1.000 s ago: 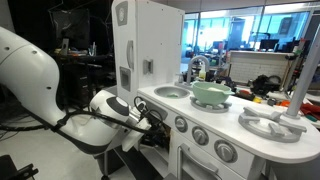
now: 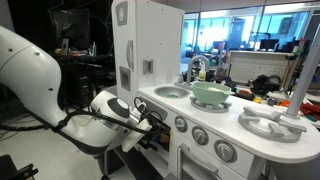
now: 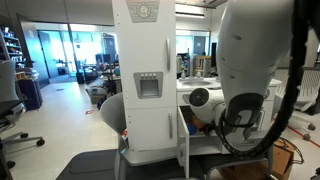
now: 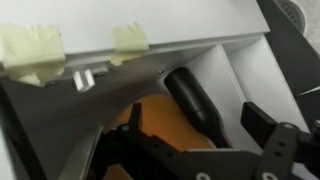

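Observation:
In the wrist view my gripper is open, its dark fingers spread at the bottom of the frame. Below it, inside a white cabinet compartment, lies a black bottle-like object (image 4: 195, 102), with an orange round object (image 4: 158, 120) beside it to the left. The black object shows between the two fingers; nothing is visibly gripped. From exterior view 1 the arm reaches low into the play kitchen's front, left of the knobs, and the gripper's fingertips are hidden there.
Tape strips (image 4: 130, 42) cross the compartment's white front edge (image 4: 185, 38). On the counter (image 2: 235, 115) stand a sink (image 2: 172, 91), a green pot (image 2: 210, 94) and a grey stove grate (image 2: 272, 124). A tall white toy fridge (image 3: 148, 85) rises close beside the arm.
The arm near the cabinet has shifted very slightly. The kitchen and the things on its counter look the same.

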